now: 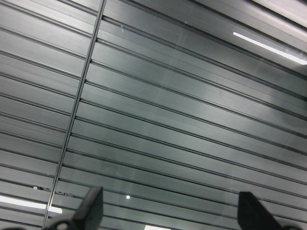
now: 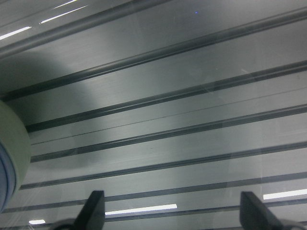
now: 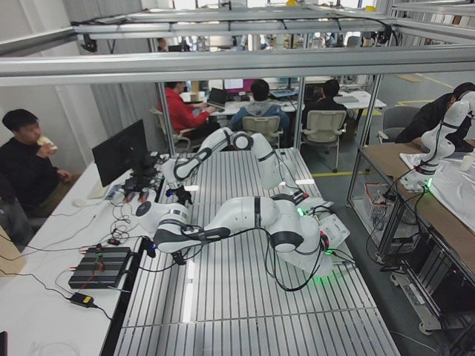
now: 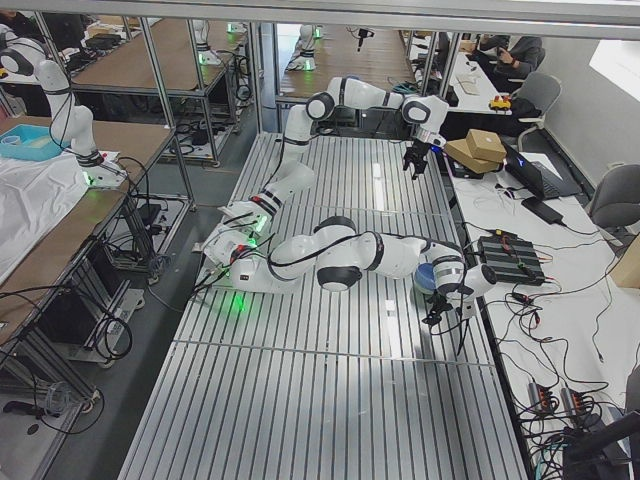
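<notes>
My left gripper (image 3: 178, 258) hangs over the bare slatted table (image 3: 245, 326) on the near side in the camera left view. In the left wrist view its fingertips (image 1: 249, 208) stand wide apart with nothing between. My right gripper (image 4: 434, 318) is at the table's desk-side edge, beside a blue round container (image 4: 424, 276) partly hidden by the arm. In the right wrist view the container's pale rim (image 2: 17, 139) shows at the left edge, and the open fingers (image 2: 254, 215) have only table beneath them.
A white desk (image 3: 52, 326) with a monitor (image 3: 119, 152), black boxes (image 3: 100, 267) and cables runs along the table's edge. Much of the slatted table is bare. People sit around, and another robot (image 3: 438, 141) stands at a neighbouring table.
</notes>
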